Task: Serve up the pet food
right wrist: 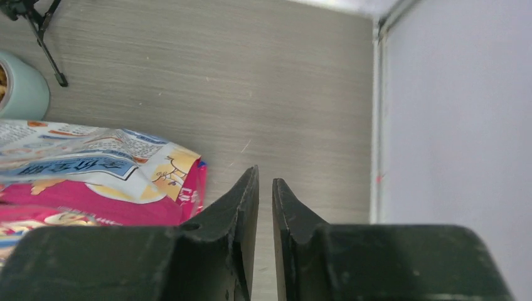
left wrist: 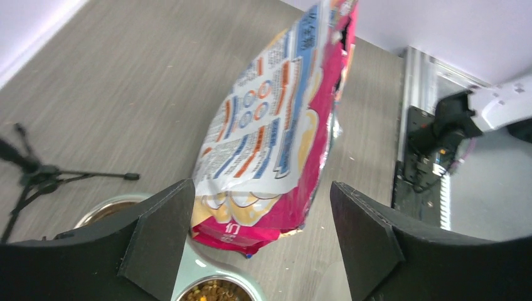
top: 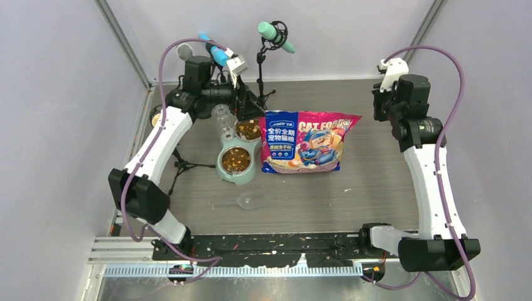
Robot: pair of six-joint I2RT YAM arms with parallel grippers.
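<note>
A pink and blue cat food bag (top: 310,143) stands in the middle of the table. Left of it is a pale green double feeder (top: 235,177), with brown food in both bowls. My left gripper is open close to the bag's left end, its fingers wide apart and not touching the bag. Over the right side of the table, clear of the bag, my right gripper has a narrow gap between its fingers and nothing in it. Front of the feeder lies a clear scoop (top: 251,200).
A clear container (top: 221,119) stands beside the feeder under the left arm. Small tripods, one with a green device (top: 275,36), line the back and left. Free table lies right and front of the bag.
</note>
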